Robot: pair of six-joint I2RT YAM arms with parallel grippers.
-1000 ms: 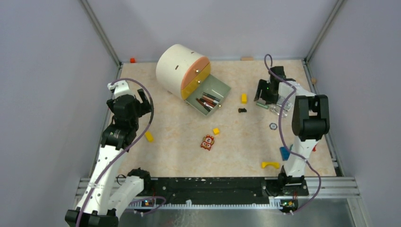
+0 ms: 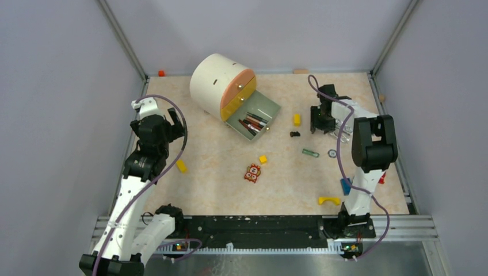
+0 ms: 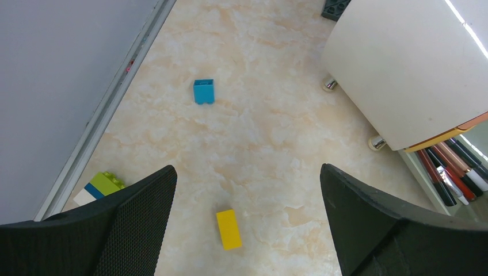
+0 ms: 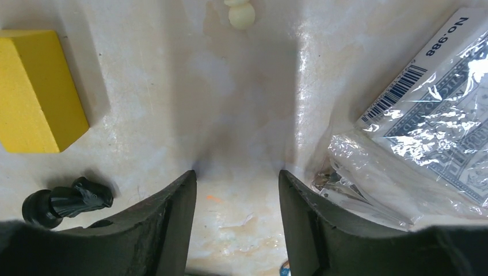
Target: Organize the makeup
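Note:
The round cream organizer (image 2: 210, 83) stands at the back, its green drawer (image 2: 267, 106) pulled out with several pens and tubes (image 2: 247, 127) inside, also seen in the left wrist view (image 3: 437, 181). My right gripper hovers low over bare table between a yellow block (image 4: 43, 92), a black figurine (image 4: 66, 201) and a clear-wrapped package (image 4: 426, 121); its fingers stand apart, nothing between them. A green tube (image 2: 310, 153) lies below it in the top view. My left gripper is open above the left side, nothing held.
A yellow cube (image 2: 262, 159), owl toy (image 2: 252, 173), yellow arched block (image 2: 328, 200) and blue piece (image 2: 346, 186) lie around the table. Small bricks (image 3: 204, 91) are at the left. The middle foreground is mostly clear.
My right gripper has shifted slightly left and toward the front. The green tube has moved toward the front and left, away from the package. The left arm is unchanged.

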